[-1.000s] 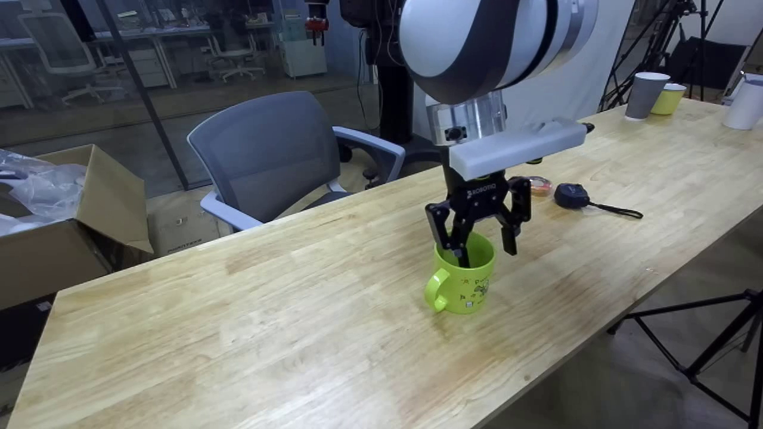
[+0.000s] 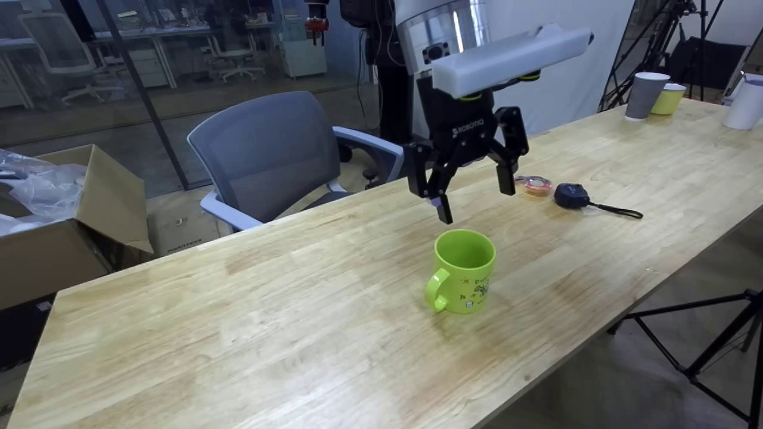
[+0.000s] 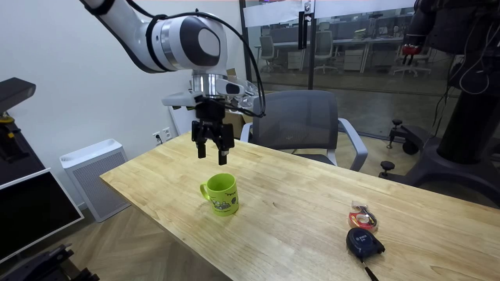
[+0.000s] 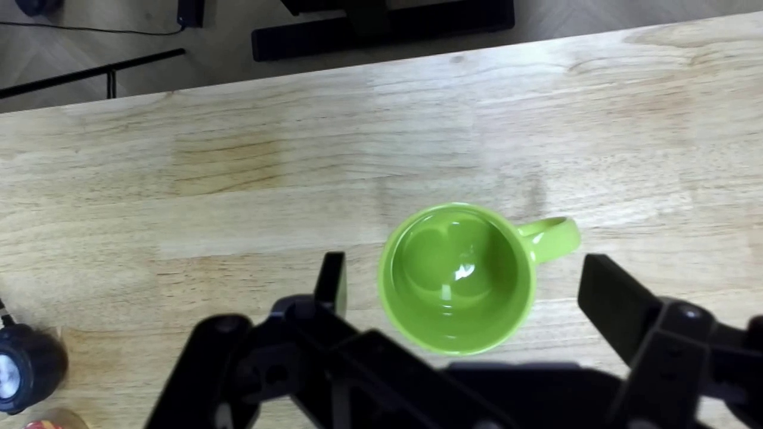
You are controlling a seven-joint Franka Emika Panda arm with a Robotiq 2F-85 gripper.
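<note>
A lime-green mug (image 2: 465, 275) with printed figures stands upright on the wooden table, its handle toward the left in both exterior views. Seen from above, the mug (image 4: 458, 279) looks empty, and its handle points right. My gripper (image 2: 477, 200) hangs open above and a little behind the mug, clear of its rim. In exterior view 2 the gripper (image 3: 212, 156) has bare space between its fingers and is apart from the mug (image 3: 222, 196). The wrist view shows the black fingers (image 4: 330, 289) spread wide, one toward each side of the mug.
A dark tape measure (image 3: 363, 243) with a strap and a tape roll (image 3: 363, 220) lie farther along the table. Cups (image 2: 647, 96) stand at its far end. A grey chair (image 2: 268, 154) is behind the table edge. Bare wood (image 2: 250, 322) surrounds the mug.
My gripper has risen and moved back from the mug; one finger was inside the mug before and is now out. The mug stands in the same place.
</note>
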